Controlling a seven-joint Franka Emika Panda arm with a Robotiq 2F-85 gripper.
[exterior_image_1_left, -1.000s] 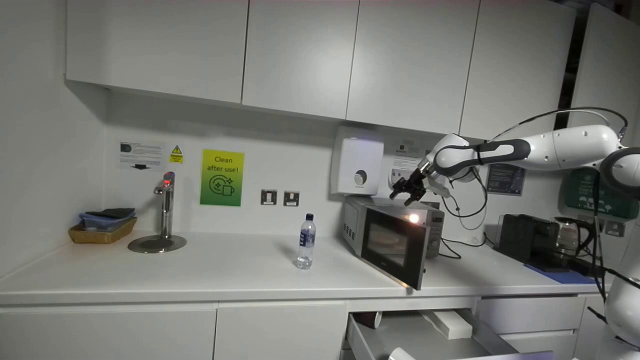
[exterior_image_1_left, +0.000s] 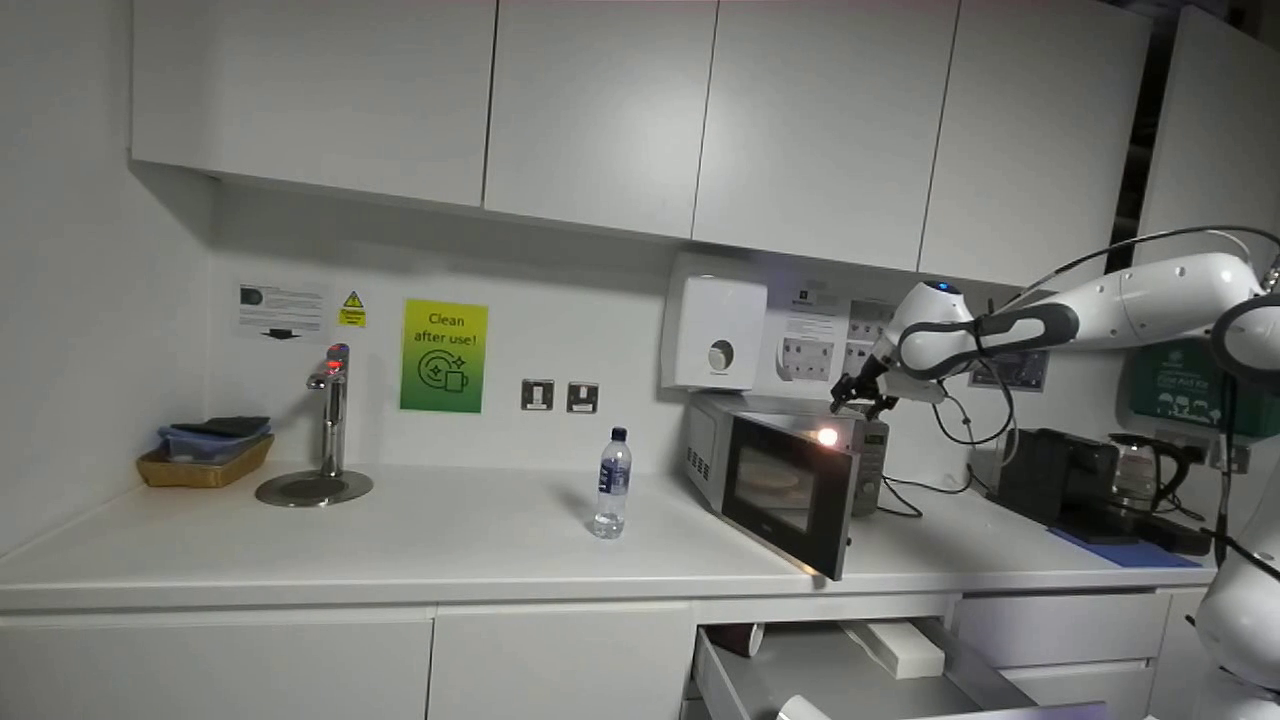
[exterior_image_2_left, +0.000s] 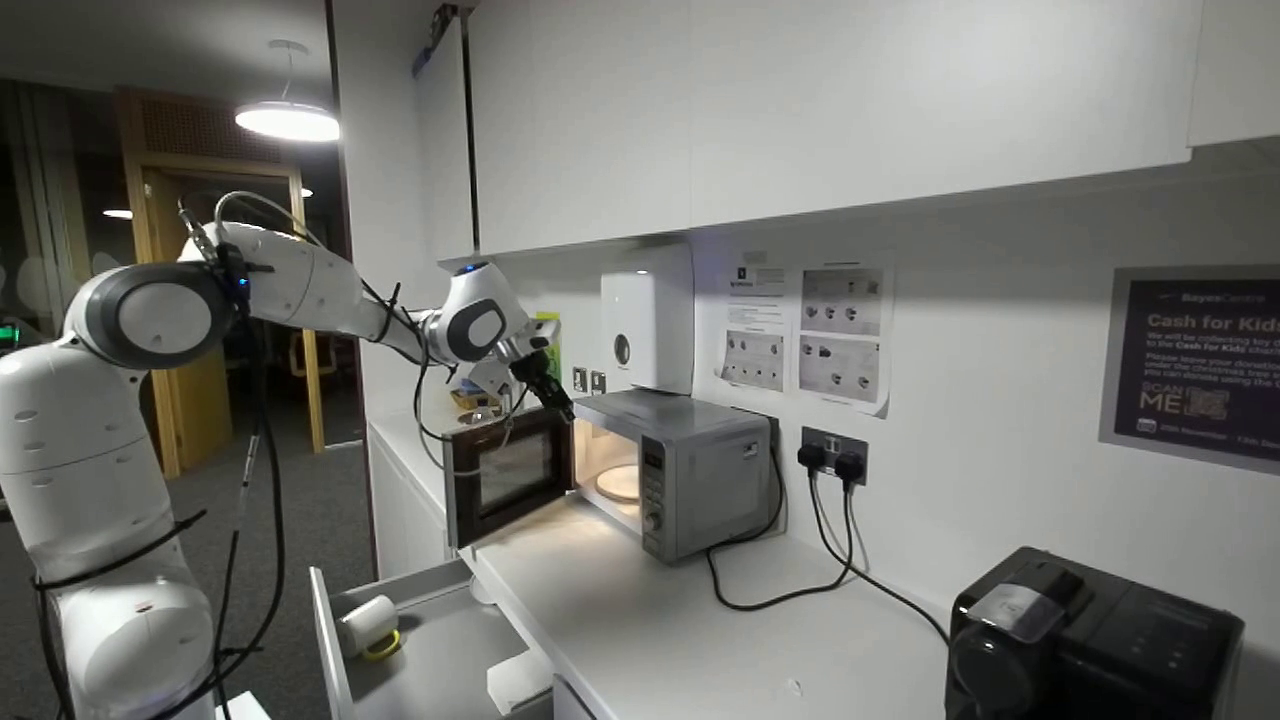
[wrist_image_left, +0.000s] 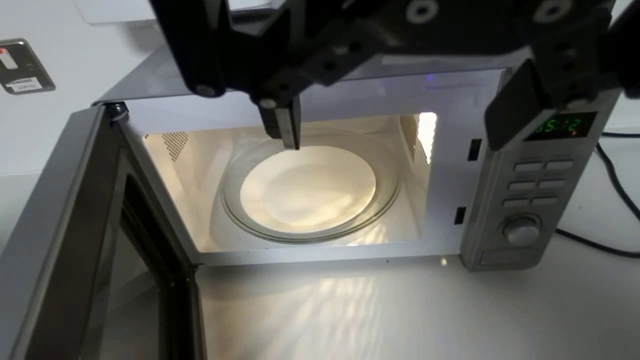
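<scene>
The microwave (wrist_image_left: 300, 258) stands with its door (wrist_image_left: 90, 240) swung wide and its inside lit. A pale round plate (wrist_image_left: 309, 189) rests on the glass turntable (wrist_image_left: 390, 201) within. My gripper is open, its two dark fingers far apart, with nothing between them. In the wrist view one fingertip overlaps the cavity opening and the other lies over the control panel (wrist_image_left: 528, 186). From the second exterior view, the gripper (exterior_image_2_left: 564, 410) tilts downward near the front top edge of the microwave, above the door. Whether it touches anything there I cannot tell.
A water bottle (exterior_image_1_left: 611, 486) stands on the counter left of the microwave. Below, a drawer (exterior_image_2_left: 426, 648) is pulled out, with a white mug (exterior_image_2_left: 367, 624) lying in it. A black coffee machine (exterior_image_2_left: 1080, 636) sits farther along. The counter between them is mostly clear, apart from cables.
In the first exterior view my gripper has moved to the right, toward the control-panel side of the microwave, and its wrist has turned. The microwave, bottle and drawer look unchanged.
</scene>
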